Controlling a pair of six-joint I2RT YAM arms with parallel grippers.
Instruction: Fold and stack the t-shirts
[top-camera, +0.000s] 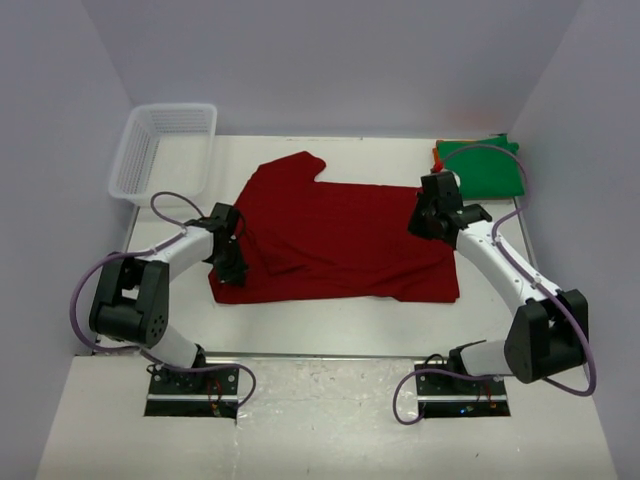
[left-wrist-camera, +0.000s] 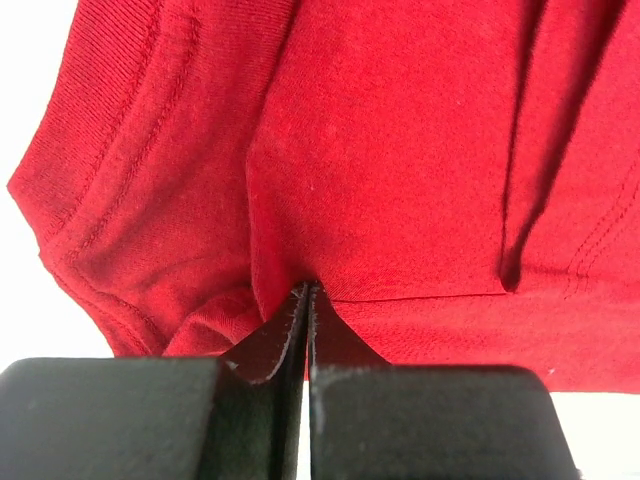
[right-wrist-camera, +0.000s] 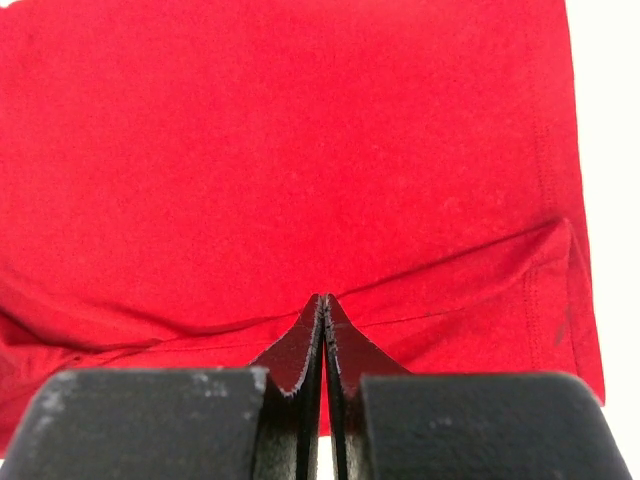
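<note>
A red t-shirt (top-camera: 345, 225) is spread sideways across the table, creased, with one sleeve (top-camera: 290, 170) reaching toward the back. At its near left part, my left gripper (top-camera: 236, 276) is shut, its tips against the cloth. In the left wrist view those fingertips (left-wrist-camera: 270, 340) meet beside a fold in the red fabric (left-wrist-camera: 380, 150); no cloth clearly shows between them. My right gripper (top-camera: 420, 230) is shut over the shirt's right part. Nothing shows between its fingers in the right wrist view, where a crease runs across the red cloth (right-wrist-camera: 280, 150).
Folded green cloth (top-camera: 482, 172) lies at the back right, with an orange edge (top-camera: 436, 156) showing beside it. An empty white basket (top-camera: 128, 160) stands at the back left. Bare table (top-camera: 310, 328) shows along the front edge.
</note>
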